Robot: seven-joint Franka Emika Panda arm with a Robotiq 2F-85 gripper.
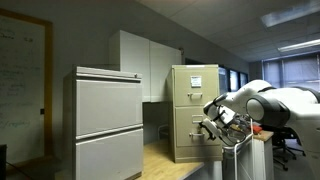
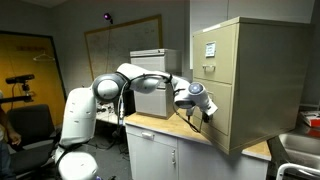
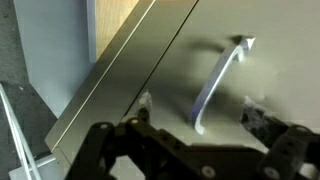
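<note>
A tan filing cabinet [image 2: 248, 85] stands on the wooden counter, with its drawers shut in the views that show them. In the wrist view a curved silver drawer handle [image 3: 214, 90] runs slantwise across the drawer face. My gripper stands open around this handle, one fingertip on each side and a gap on both. Nothing is gripped. From outside, my gripper [image 1: 208, 127] is close to the front of a lower drawer, and in the second exterior view the arm partly covers that area. Whether the fingertips touch the drawer face, I cannot tell.
A grey-white cabinet [image 1: 106, 122] sits farther left on the same counter [image 1: 158, 160]. White wall cupboards [image 1: 143, 62] hang behind. A sink [image 2: 299, 152] lies beside the tan cabinet. Bare counter separates the two cabinets.
</note>
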